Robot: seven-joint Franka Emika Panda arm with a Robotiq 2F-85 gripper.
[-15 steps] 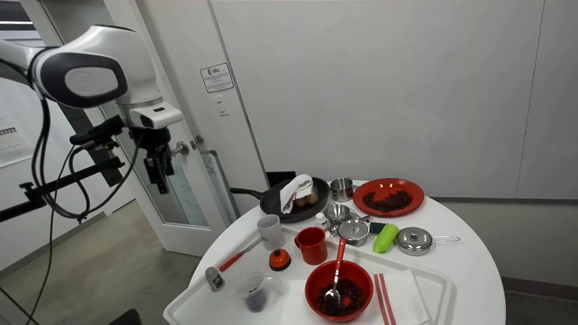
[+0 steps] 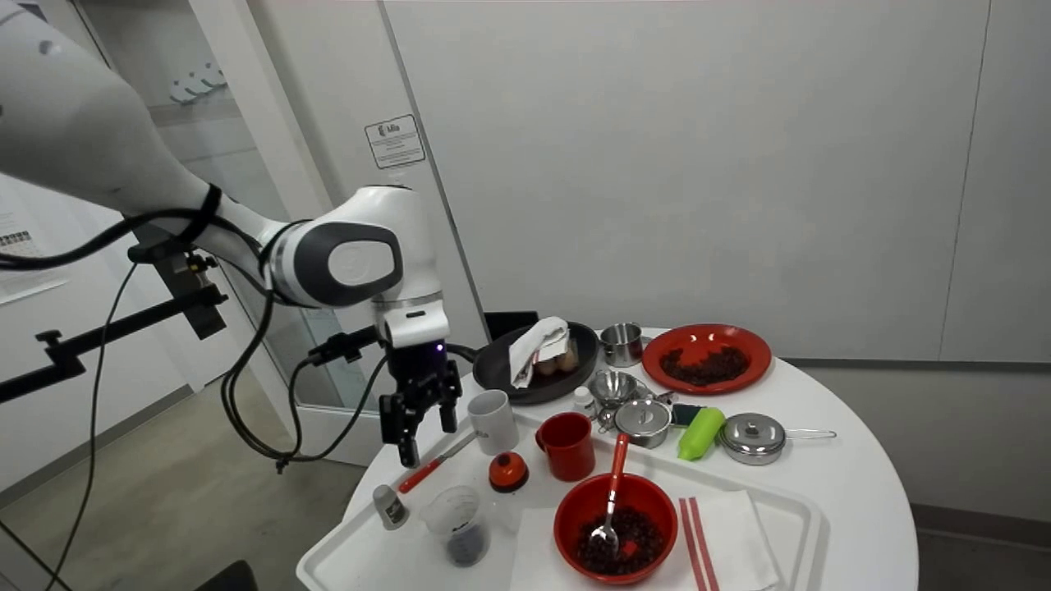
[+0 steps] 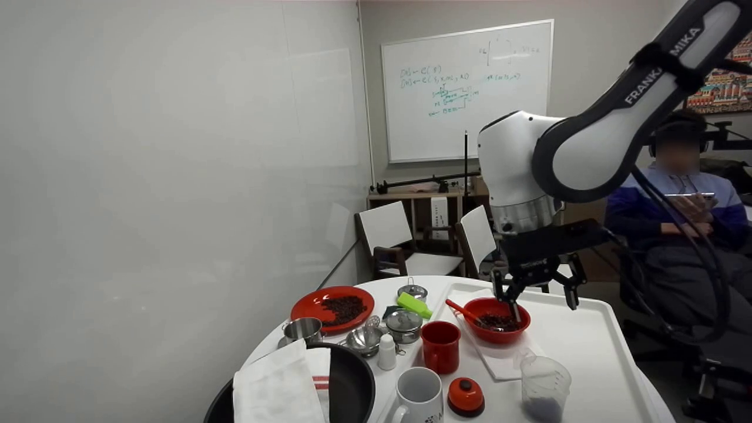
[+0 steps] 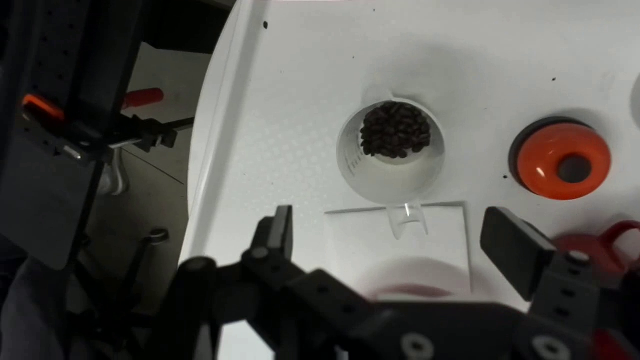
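Note:
My gripper [image 2: 429, 435] hangs above the left side of the white tray, pointing down. Its fingers stand wide apart, with nothing between them; both dark fingers show clearly in the wrist view. Ahead of the fingers in that view, a clear measuring cup [image 4: 390, 185] stands upright on the tray, dark beans [image 4: 396, 129] in its bottom. An orange-red domed thing with a black base [image 4: 555, 157] lies to its right. In exterior view 1, a red bowl [image 2: 564, 527] holds dark beans and a red-handled spoon [image 2: 618, 468].
A grey-white mug [image 2: 493, 422], a red mug [image 2: 567, 445], a red-handled knife [image 2: 421, 476] and a small grey shaker [image 2: 390, 506] stand or lie around the tray's left half. Behind are a black pan [image 2: 489, 368], metal pots and a red plate [image 2: 754, 346].
The arm has moved right and down in exterior view 1, bringing my gripper from beside the door to over the table's left edge. The plate and the bowl have stayed put.

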